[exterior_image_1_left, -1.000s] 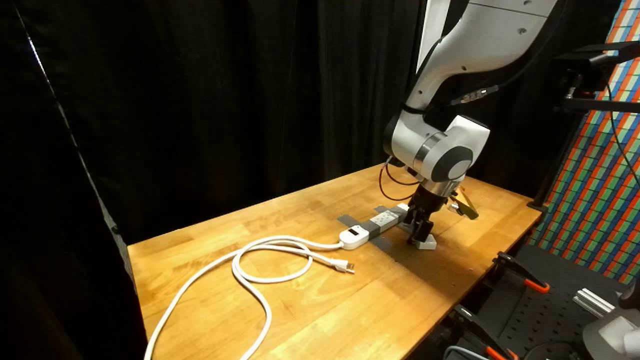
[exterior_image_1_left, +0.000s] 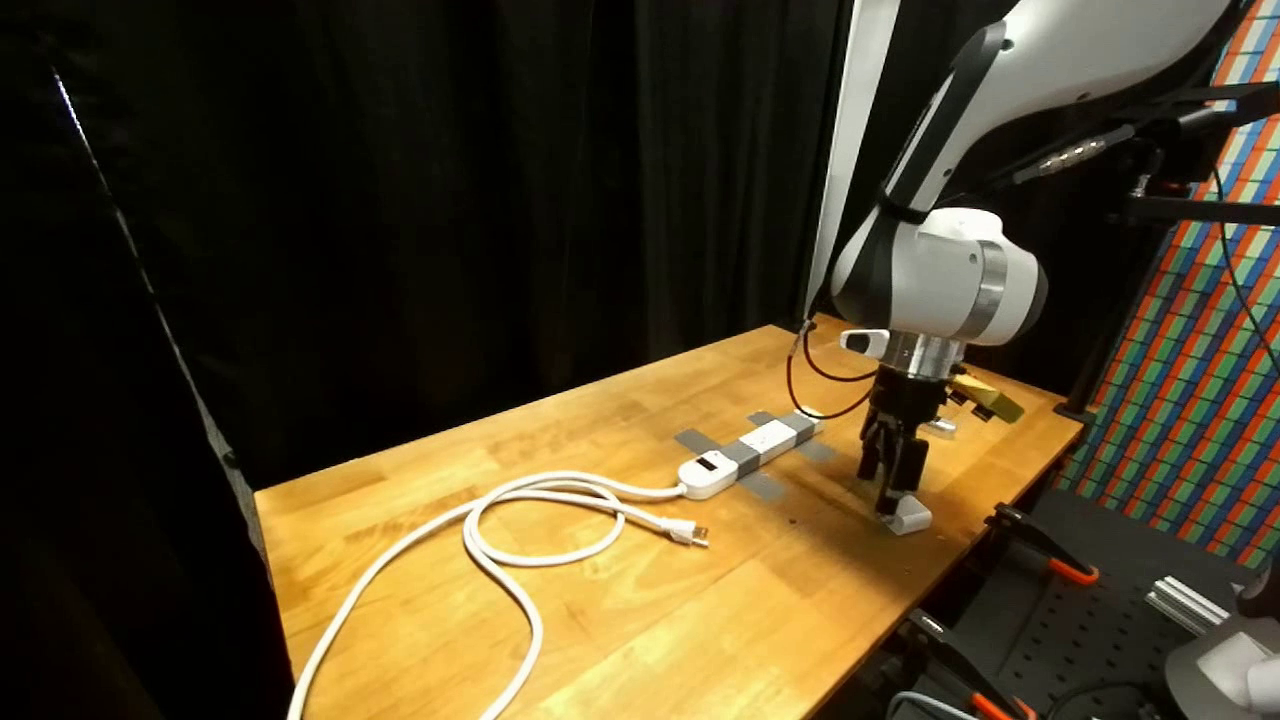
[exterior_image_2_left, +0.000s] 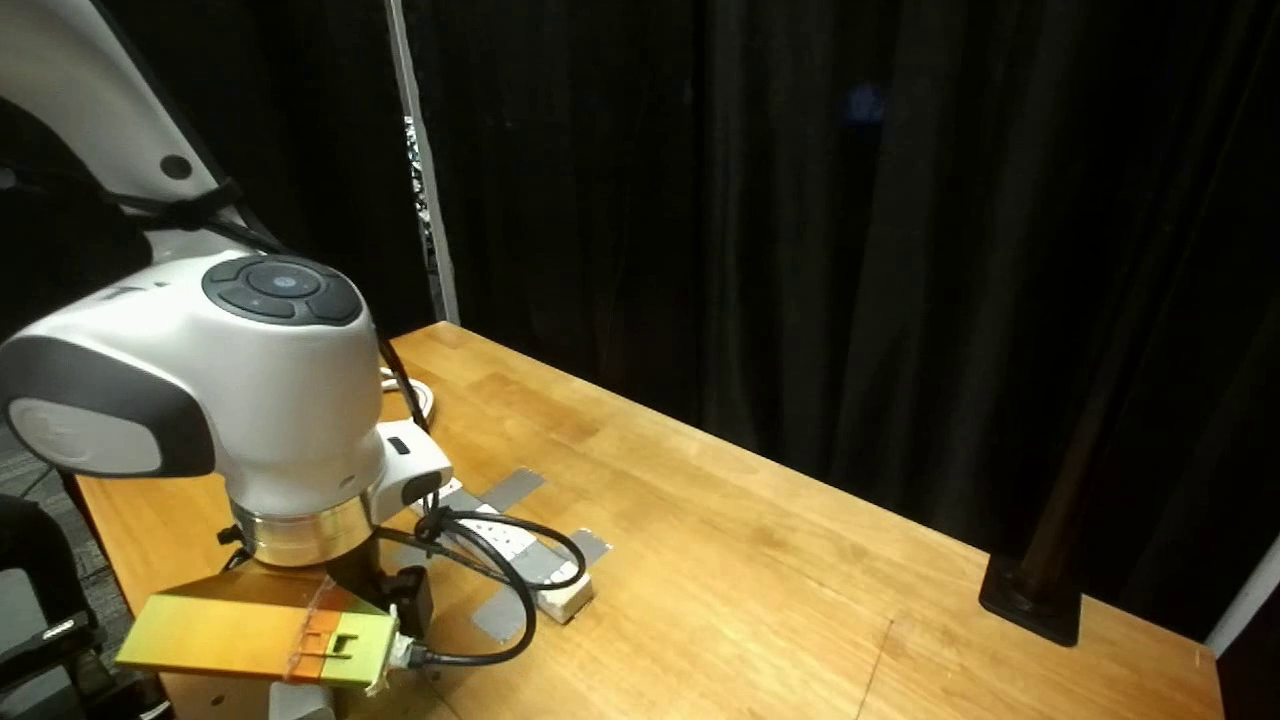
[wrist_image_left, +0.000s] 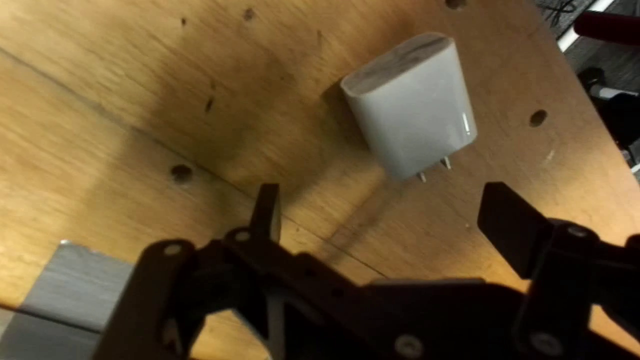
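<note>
A white plug-in charger (wrist_image_left: 414, 108) lies on the wooden table, its two metal prongs facing back between my fingers in the wrist view. My gripper is open with nothing between its fingertips, and the charger sits just beyond them. In exterior view 1 the charger (exterior_image_1_left: 909, 516) rests beside the lowered gripper (exterior_image_1_left: 894, 474), on the side nearer the table's front right edge. Exterior view 2 shows only part of the charger (exterior_image_2_left: 300, 701) below the yellow-green housing (exterior_image_2_left: 228, 638) on my wrist; the fingers are hidden there.
A white power strip (exterior_image_1_left: 768, 442) is fixed to the table with grey tape (wrist_image_left: 81, 285). Its white cord (exterior_image_1_left: 524, 600) loops across the left part. Orange-handled clamps (exterior_image_1_left: 1071, 571) grip the front edge. The far right of the table (exterior_image_2_left: 840, 600) has a black stand on it in exterior view 2.
My arm has shifted right and nearer the table's front right edge in exterior view 1, and its wrist has turned. The charger also lies farther toward that edge. The power strip is unmoved.
</note>
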